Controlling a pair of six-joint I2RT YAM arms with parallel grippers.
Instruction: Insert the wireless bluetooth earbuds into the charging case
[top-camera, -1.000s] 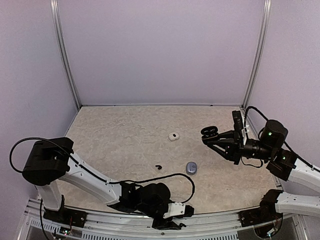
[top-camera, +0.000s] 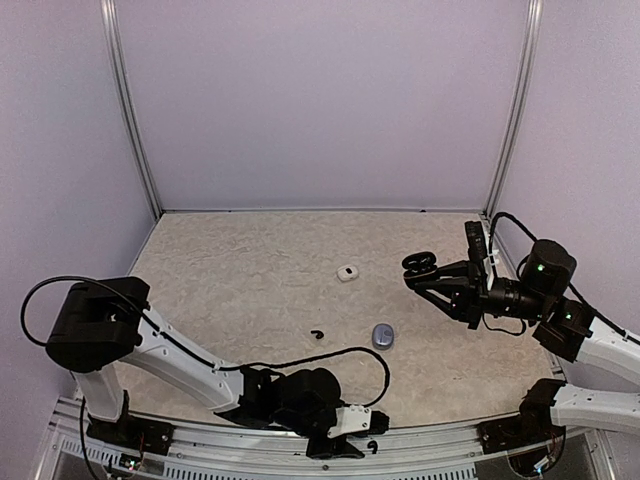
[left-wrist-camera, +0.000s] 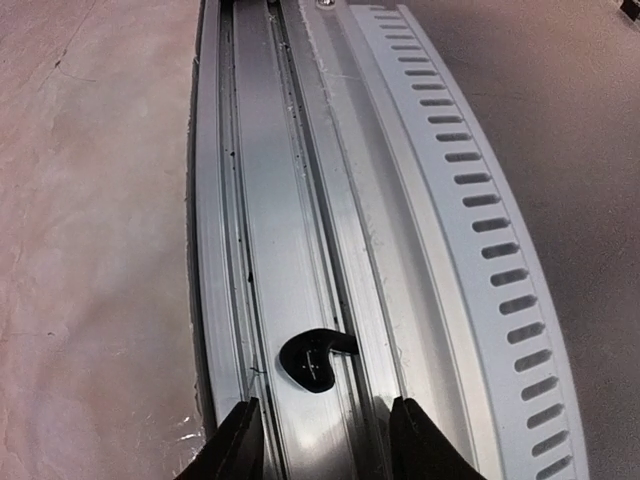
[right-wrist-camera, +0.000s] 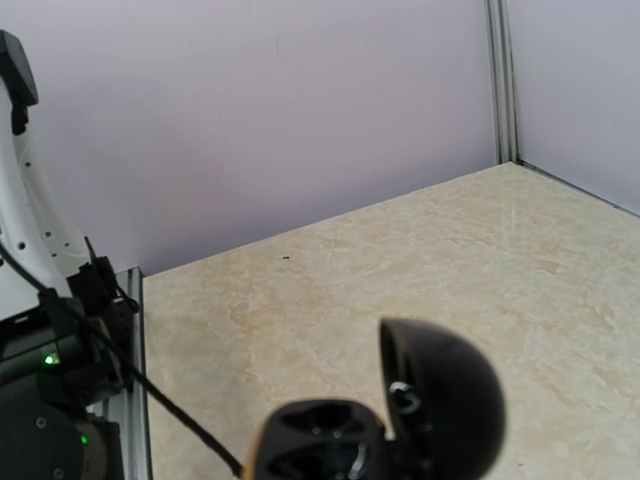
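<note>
One black earbud (left-wrist-camera: 312, 360) lies on the metal rail at the table's front edge, its stem pointing right in the left wrist view. My left gripper is over the rail with its fingers apart; the earbud sits just beyond the fingertips, untouched. A second black earbud (top-camera: 317, 334) rests on the table near its middle. Raised at the right, my right gripper (top-camera: 415, 278) is shut on the black charging case (top-camera: 418, 263). From the right wrist view the case (right-wrist-camera: 445, 400) has its lid up and hollows showing in its base; the right fingers are hidden there.
A grey-blue oval case (top-camera: 383, 336) and a small white case (top-camera: 347, 273) stand on the table. Beside the rail runs a slotted white strip (left-wrist-camera: 470, 220). A black cable (top-camera: 300, 362) loops above the left arm. The table's back left is clear.
The left arm has shifted only slightly at the front edge, and the earbud there now shows beside its gripper. The right arm and the case have stayed still.
</note>
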